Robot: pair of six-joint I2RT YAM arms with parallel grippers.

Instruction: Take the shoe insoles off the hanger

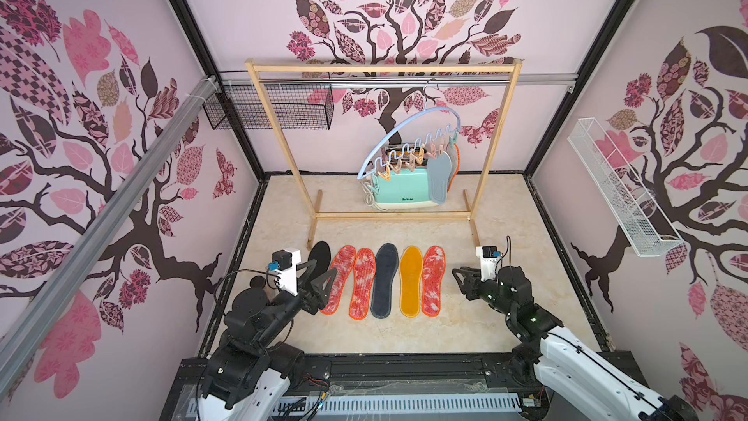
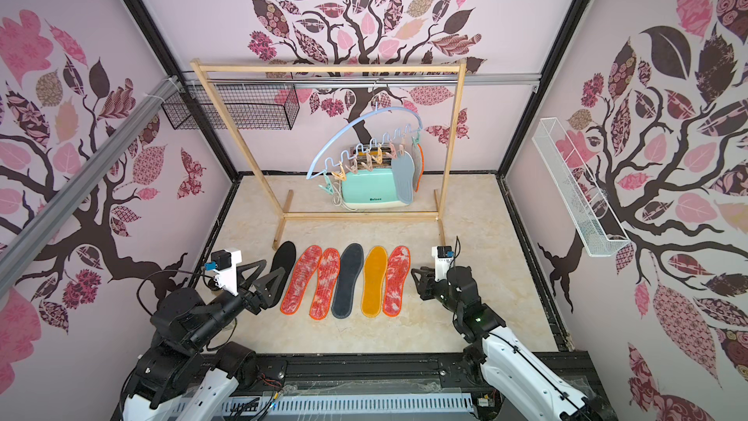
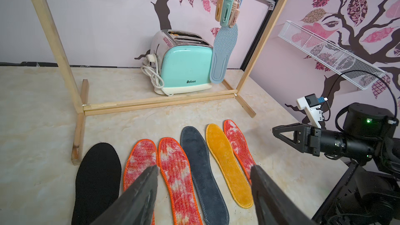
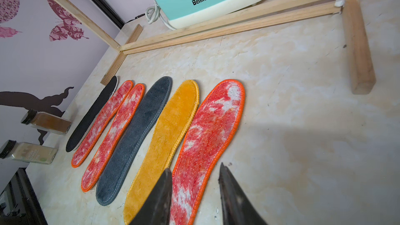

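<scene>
A blue hanger (image 1: 415, 114) with a row of clips hangs from the wooden rack, tilted up to the right. Two insoles are still clipped at its right end: a grey-blue insole (image 1: 438, 178) and an orange-edged insole (image 1: 456, 157) behind it. On the table lie a black insole (image 2: 283, 271), three red-and-white insoles (image 4: 212, 129), a dark grey insole (image 4: 137, 138) and a yellow insole (image 4: 168, 135). My left gripper (image 1: 318, 290) is open and empty, in front of the left insoles. To the right of the row, my right gripper stands part open with nothing between its fingers.
A mint toaster (image 3: 186, 70) stands behind the rack's lower bar (image 3: 158, 102). Glass jars (image 4: 52, 122) sit left of the insoles. The table's right side is bare. Wire baskets (image 1: 269, 107) hang on the walls.
</scene>
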